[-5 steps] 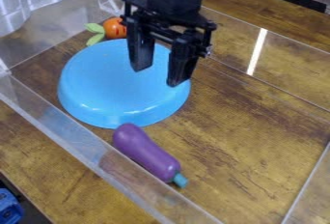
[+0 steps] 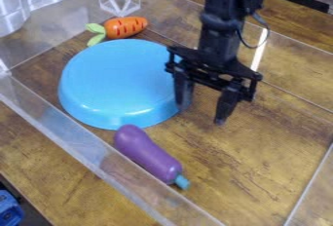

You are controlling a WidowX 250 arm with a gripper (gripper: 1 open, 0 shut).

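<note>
The black gripper [image 2: 204, 95] hangs at the upper middle, at the right edge of a blue disc [image 2: 117, 84], its two finger parts spread apart, with nothing visible between them. A purple eggplant toy [image 2: 146, 154] lies on the wooden surface in front of the disc. An orange carrot toy [image 2: 125, 29] lies behind the disc at the upper left.
Clear plastic walls run along the left, front and right edges. The wooden surface [image 2: 240, 167] is bare at the right and lower right. A small blue object [image 2: 8, 210] sits outside the wall at the bottom left corner.
The arm and gripper have moved right and down, staying about the same size in view. The disc, eggplant and carrot appear unmoved.
</note>
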